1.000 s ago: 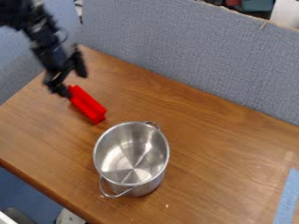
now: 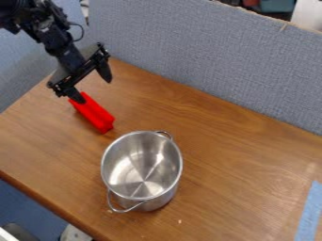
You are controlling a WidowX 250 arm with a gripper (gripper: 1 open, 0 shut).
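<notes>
A red block (image 2: 92, 112) lies on the wooden table at the left, angled toward the lower right. My black gripper (image 2: 88, 87) is open above and beside the block's upper end, its arm coming in from the top left. Whether the lower finger touches the block I cannot tell. A steel pot (image 2: 141, 169) with wire handles stands to the lower right of the block.
The table (image 2: 233, 160) is clear across its middle and right. Grey padded walls (image 2: 189, 47) border it at the back and left. A light blue strip (image 2: 308, 212) lies at the right edge.
The block and pot have not moved.
</notes>
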